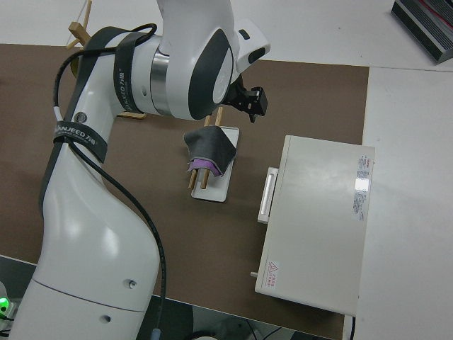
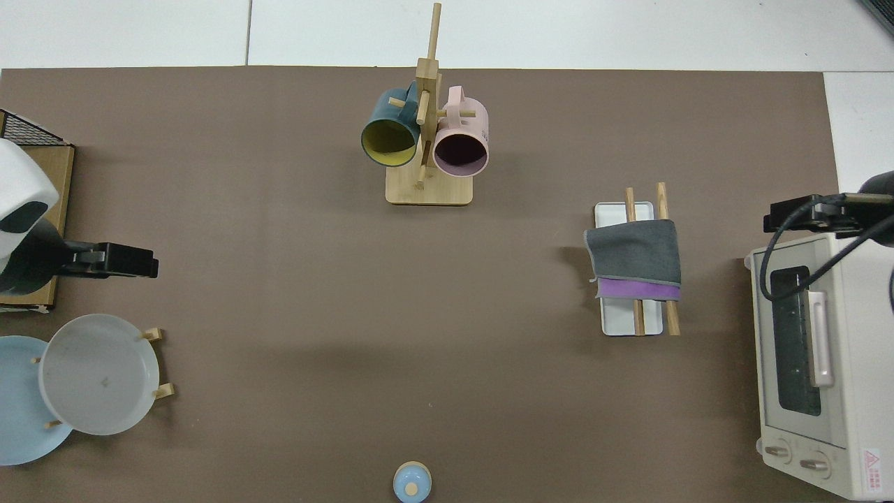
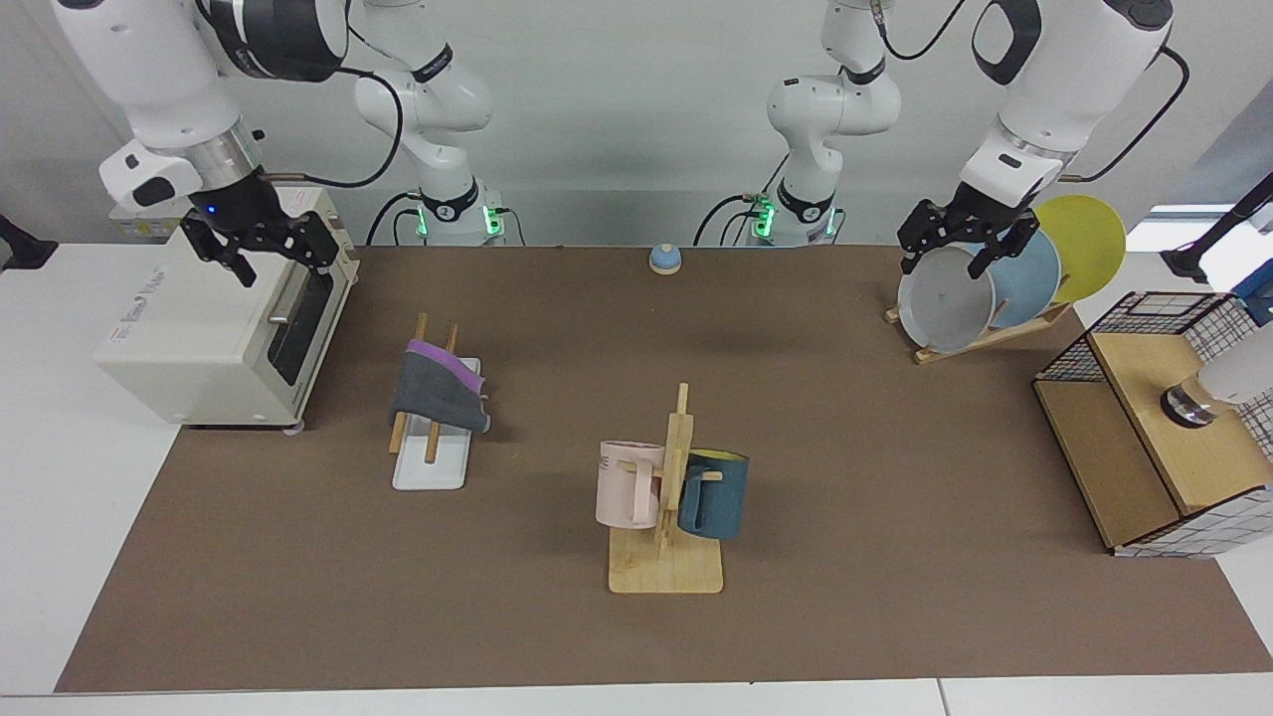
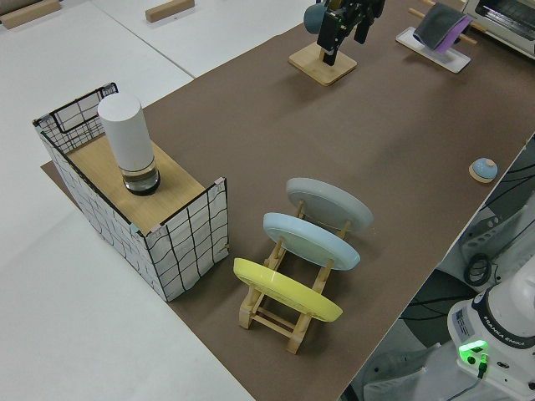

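Note:
My right gripper (image 3: 270,257) hangs beside the white oven (image 3: 203,346), at the right in the top view; it is open. My left gripper (image 3: 964,239) is in the air behind the plate rack with white, blue and yellow plates (image 3: 1080,257), fingers open. A wooden mug tree (image 2: 427,188) holds a teal mug (image 2: 387,134) and a pink mug (image 2: 465,142). A grey cloth (image 2: 628,251) and a purple cloth (image 2: 637,288) drape over a small wooden rack on a white base.
A wire-sided wooden shelf (image 4: 167,200) with a white cylinder (image 4: 125,138) stands beside the plates. A small blue round object (image 2: 411,482) sits at the near edge. The middle of the brown mat is clear.

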